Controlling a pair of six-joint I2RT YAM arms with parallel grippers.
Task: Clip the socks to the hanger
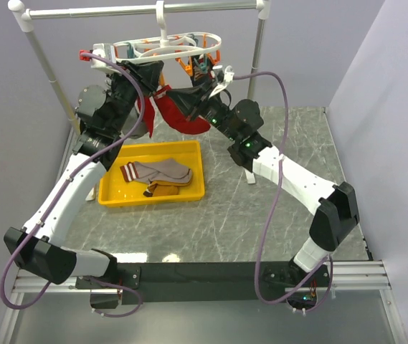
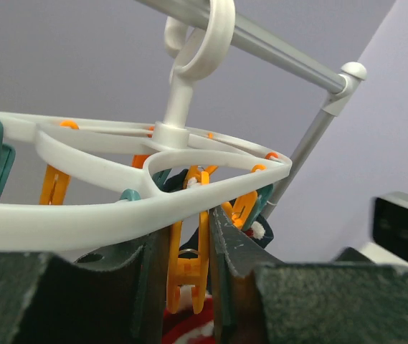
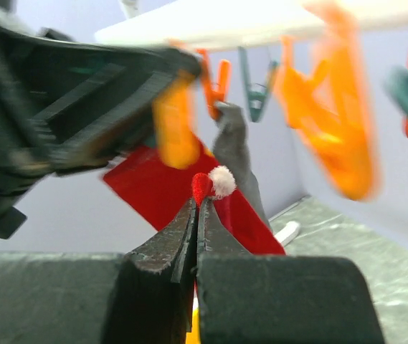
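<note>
The white clip hanger (image 1: pixel 189 38) hangs from a rail, with orange and teal clips. My left gripper is shut on an orange clip (image 2: pixel 193 269) under the hanger's ring. A red sock (image 1: pixel 186 115) hangs between the two grippers. In the right wrist view my right gripper is shut, with the red-and-white tip of the sock (image 3: pixel 211 183) between or at its fingertips. A grey sock (image 3: pixel 236 147) hangs from a clip behind it.
A yellow tray (image 1: pixel 110 193) on the marble floor holds grey and mustard socks. The metal frame's posts stand either side of the hanger; the floor to the right is clear.
</note>
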